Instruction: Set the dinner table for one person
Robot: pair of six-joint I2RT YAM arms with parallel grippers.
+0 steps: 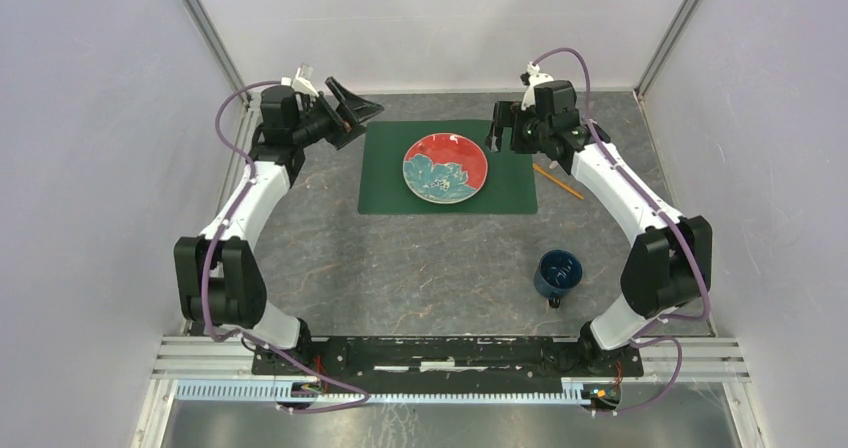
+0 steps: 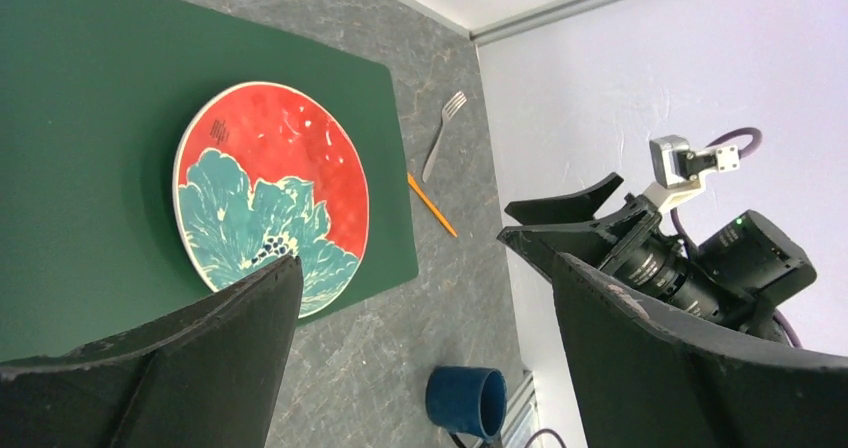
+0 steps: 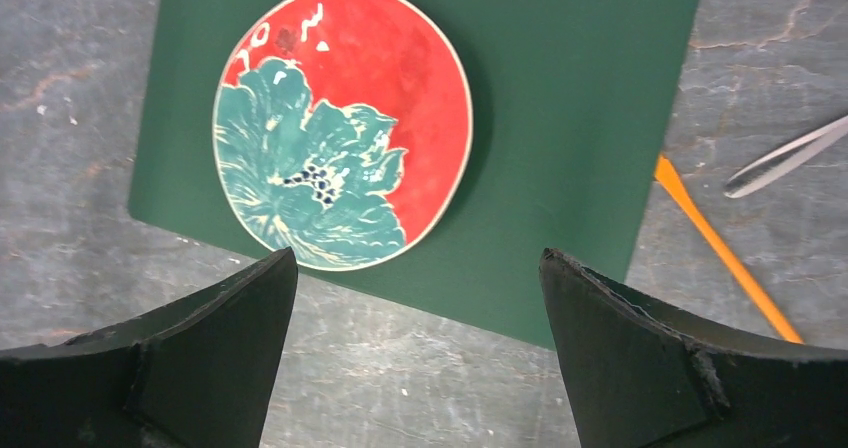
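A red plate with a teal flower (image 1: 445, 169) lies on the dark green placemat (image 1: 380, 193), a bit left of its centre. My left gripper (image 1: 364, 121) is open above the mat's far left corner, nothing between its fingers. Over the mat's right part hangs my right gripper (image 1: 506, 138), also open and empty. Just right of the mat, in the left wrist view, are a silver fork (image 2: 441, 136) and an orange stick-like utensil (image 2: 432, 205). In the right wrist view only the fork's handle (image 3: 787, 156) shows. A dark blue mug (image 1: 557, 273) stands at the near right.
Bare grey table (image 1: 430, 268) lies open in front of the mat and to its left. White walls (image 1: 440, 28) close in the back and both sides.
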